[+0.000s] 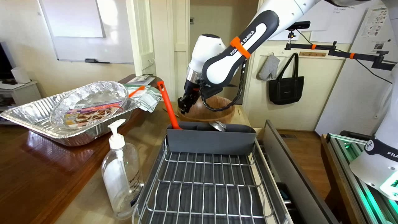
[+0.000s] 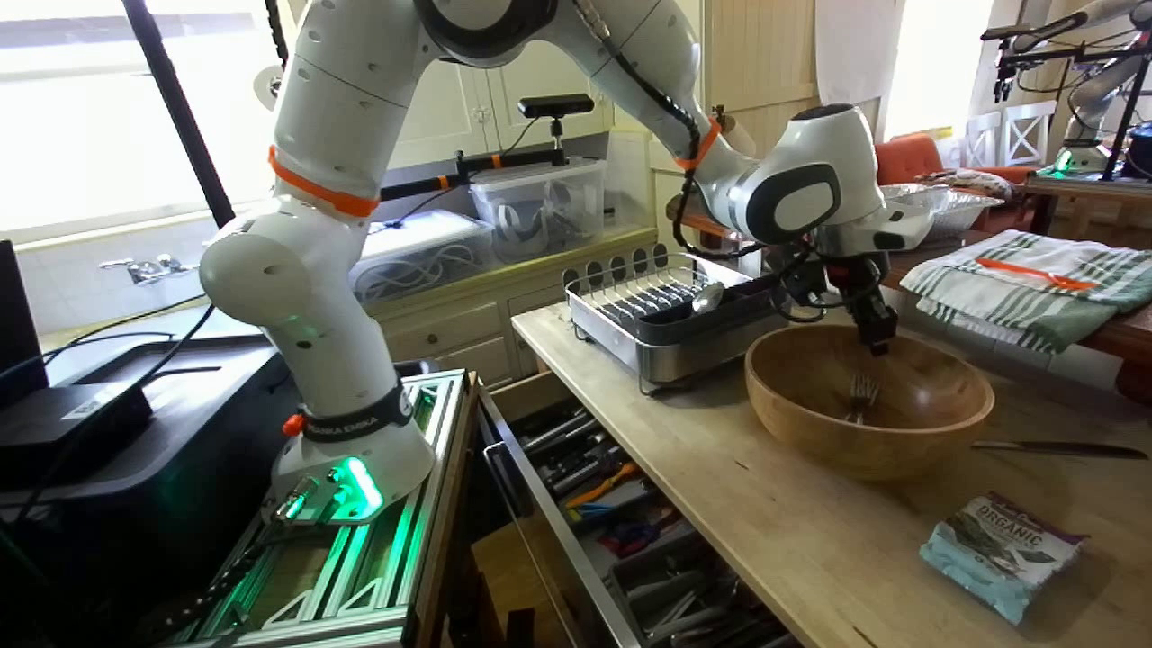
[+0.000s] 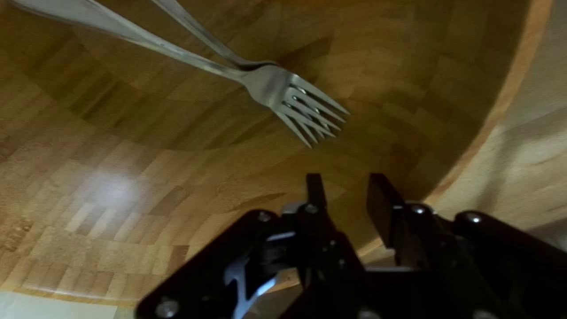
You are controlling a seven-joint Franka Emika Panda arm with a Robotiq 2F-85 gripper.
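Note:
Inside the wooden bowl (image 2: 864,454), two metal forks rest one over the other. In the wrist view the upper fork (image 3: 266,85) has its tines toward the bowl's right side, and the handle (image 3: 196,29) of the other crosses beneath it. My gripper is at the bowl's rim, its fingertips parted with a clear gap and nothing between them. The forks lie apart from the fingers (image 3: 314,186). From the second exterior view, a fork (image 2: 860,398) shows inside the bowl, below and left of the gripper (image 2: 880,340).
A dish rack (image 1: 209,186) with a grey utensil holder (image 1: 210,142) stands beside the bowl. A snack packet (image 2: 1004,553) and a knife (image 2: 1064,448) lie on the counter. The drawer (image 2: 637,518) full of utensils is open. A soap bottle (image 1: 121,179) stands left of the rack.

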